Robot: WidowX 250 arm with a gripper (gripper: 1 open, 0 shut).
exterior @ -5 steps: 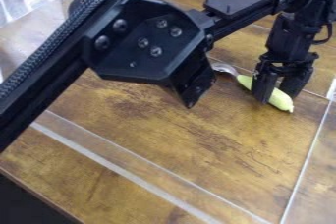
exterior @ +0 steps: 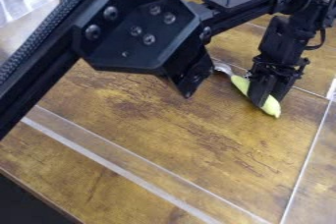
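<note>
My black gripper (exterior: 269, 84) points down at the right of the view, its fingers shut round a pale yellow-green elongated object (exterior: 245, 87) that lies slanted on the wooden table. A small silvery piece (exterior: 225, 69) shows at that object's upper left end, partly behind the arm. The large black arm crosses the upper left and middle of the view and hides part of the table.
The wooden table (exterior: 151, 154) is bare in the lower middle, with strips of clear tape along it. A dark edge lies at the lower left, and a pale slatted thing stands at the top left.
The arm has shifted slightly left and up in the view, the gripper slightly left and down, and the pale object has moved slightly left with them.
</note>
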